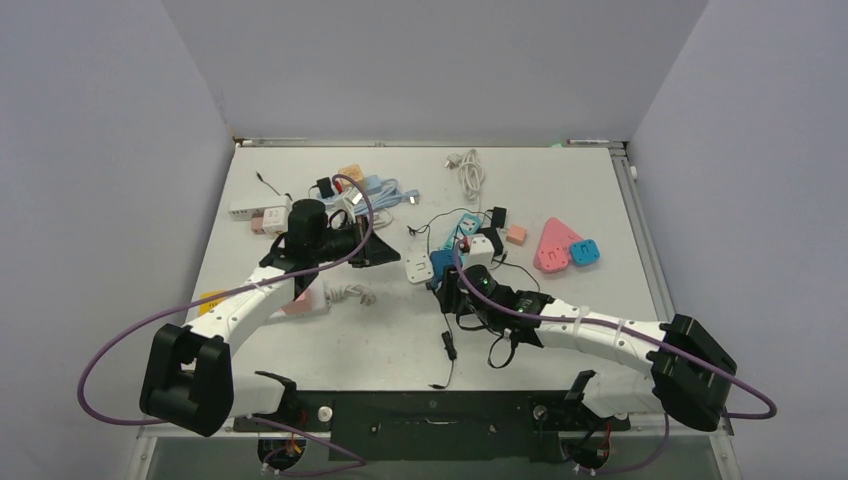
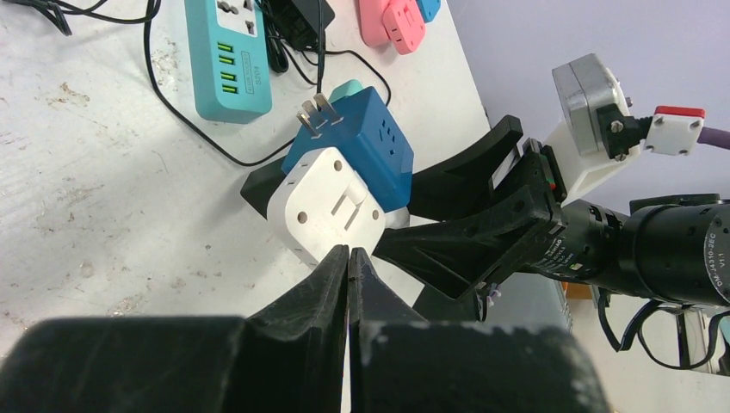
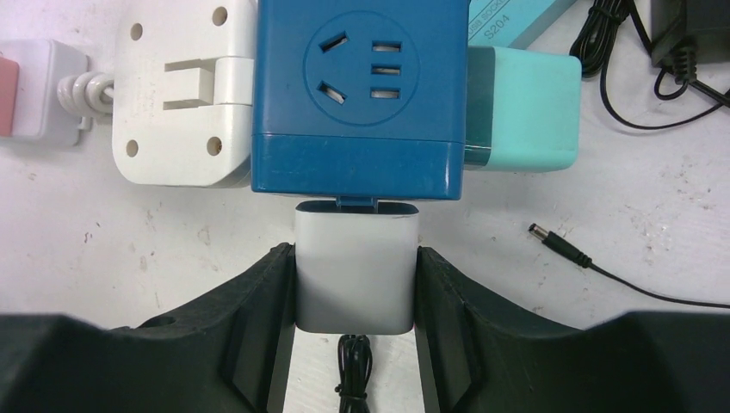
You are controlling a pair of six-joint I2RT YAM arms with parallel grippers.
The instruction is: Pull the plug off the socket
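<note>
A blue cube socket [image 3: 361, 95] carries a turquoise plug [image 3: 534, 109] on one side and a white square adapter [image 3: 185, 95] on the opposite side. In the left wrist view, this adapter [image 2: 325, 206] is turned and sits right against the blue cube [image 2: 374, 142], whose metal prongs face up. My right gripper is shut on a white plug [image 3: 355, 275] at the cube's front. My left gripper is shut, its fingertips together with nothing between them. In the top view the left gripper [image 1: 397, 258] lies just left of the adapter, which is outside its fingers.
A turquoise power strip [image 2: 228, 60] and a black power brick [image 2: 297, 19] with cables lie behind the cube. Pink sockets [image 1: 553, 258] and a blue one [image 1: 585, 252] are at the right. A thin black cable [image 1: 449, 345] runs along the front table. Front left-centre is clear.
</note>
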